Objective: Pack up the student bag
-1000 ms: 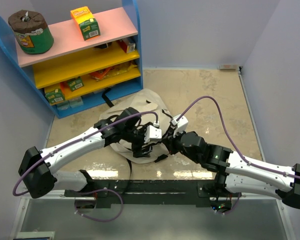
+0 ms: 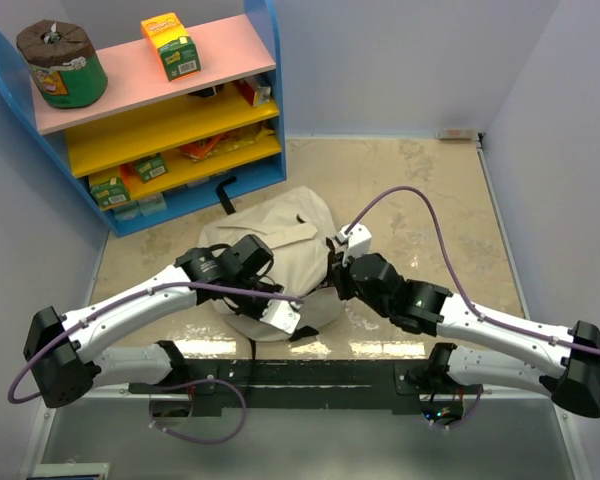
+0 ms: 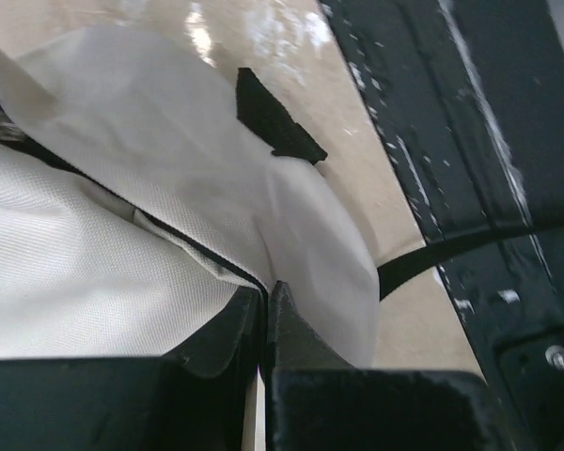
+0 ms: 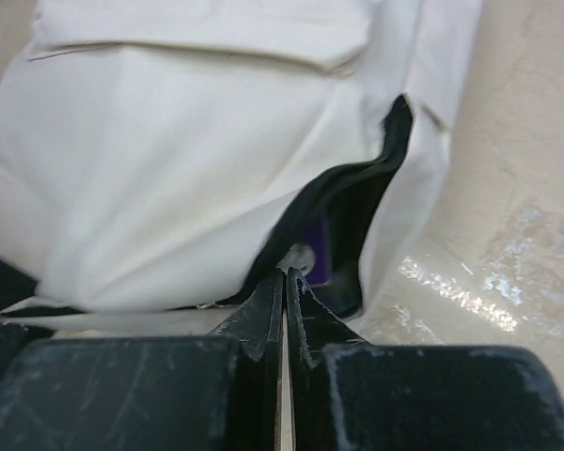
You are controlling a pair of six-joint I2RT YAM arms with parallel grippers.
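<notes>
A white cloth bag [image 2: 280, 240] with black trim and straps lies on the floor between the arms. My left gripper is shut on the bag's black-edged opening, over its near left part. My right gripper is shut at the bag's right side, by a black-edged opening where a purple item [image 4: 315, 240] shows inside; nothing clearly shows between its fingers.
A blue shelf unit [image 2: 140, 220] with boxes [image 2: 170, 45] and a round pack [image 2: 62, 65] stands at the back left. The floor [image 2: 420, 220] right of the bag is clear. A dark edge [image 2: 310, 375] runs along the front.
My left gripper has moved left and toward the front, with the bag's edge drawn along. The right gripper has shifted slightly up in the top view.
</notes>
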